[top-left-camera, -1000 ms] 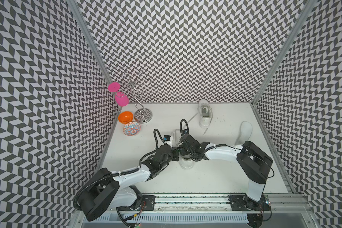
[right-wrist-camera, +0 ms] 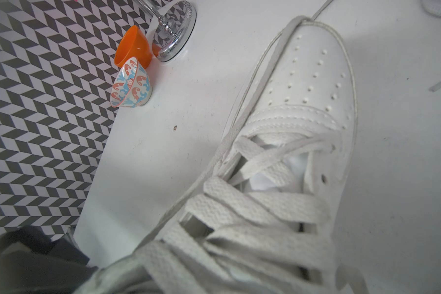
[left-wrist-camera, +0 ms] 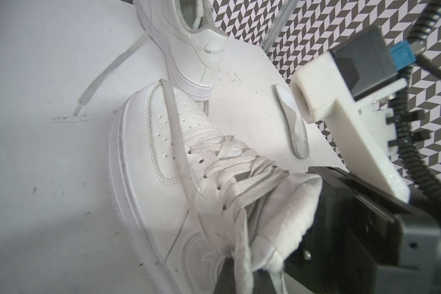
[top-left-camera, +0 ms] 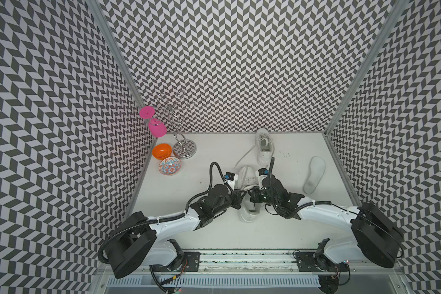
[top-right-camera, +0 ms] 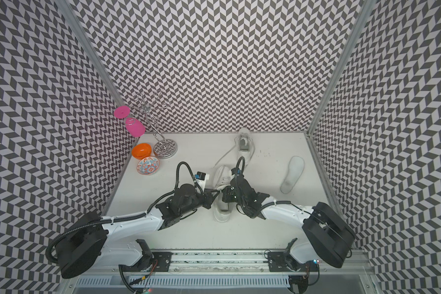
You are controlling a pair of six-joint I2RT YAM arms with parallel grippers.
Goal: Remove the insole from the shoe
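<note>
A white laced sneaker lies at the front middle, heel toward me, both grippers on its collar area. My left gripper is shut at the raised, pinched-looking collar or tongue, its fingers mostly hidden by the fabric. My right gripper is shut beside it over the shoe's opening; what lies between its fingers is hidden. A pale insole lies loose on the table at the right. A second white sneaker stands at the back middle, a lace trailing from it.
At the left stand an orange bowl, a patterned bowl and a chrome stand with pink pieces. The table has free room between these and the shoes, and at the front.
Both arms and the front shoe have moved to the right over the last second, the right arm furthest. More of the shoe's opening shows.
</note>
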